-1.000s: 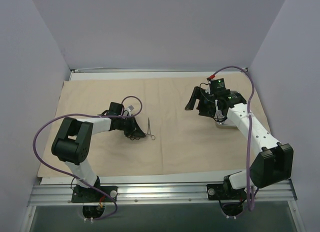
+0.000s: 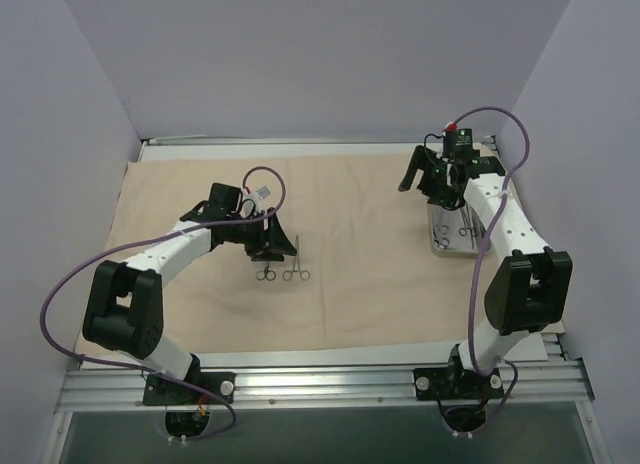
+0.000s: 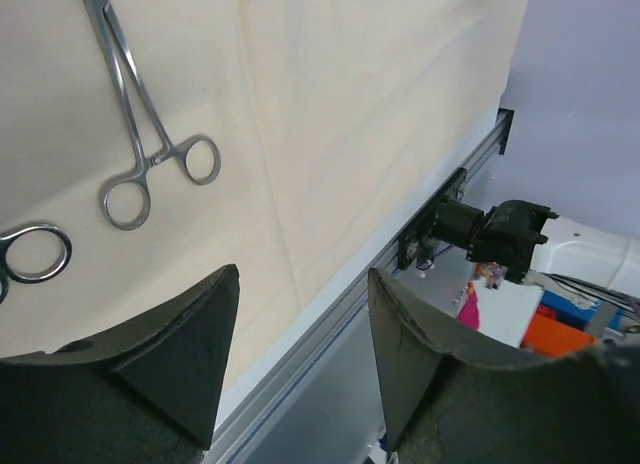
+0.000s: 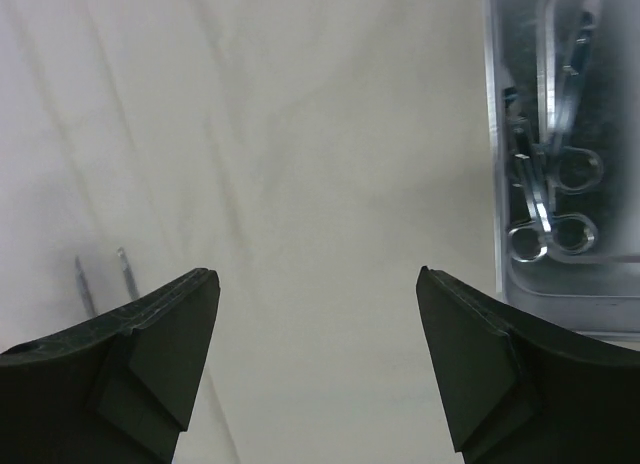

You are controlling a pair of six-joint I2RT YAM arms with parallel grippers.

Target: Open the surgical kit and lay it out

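Note:
Two pairs of ring-handled instruments lie side by side on the cloth in the top view: a long clamp (image 2: 297,264) and a second one whose finger rings (image 2: 266,275) show below my left gripper (image 2: 272,254). In the left wrist view the clamp (image 3: 135,124) rests flat on the cloth, apart from the open black fingers (image 3: 185,354); nothing is between them. My right gripper (image 2: 415,179) hovers over the cloth by the left side of the metal tray (image 2: 437,246). Its fingers (image 4: 150,359) stand apart and empty. Several scissor-like instruments (image 4: 545,199) lie inside the tray.
The beige cloth (image 2: 360,284) is bare across the middle and front. Thin metal tips (image 4: 128,272) show at the lower left of the right wrist view. Grey walls close in both sides and the back.
My left gripper has opened and drawn up and back from the clamps, uncovering their rings. The right gripper has shifted right and toward the back, near the tray, exposing more of it.

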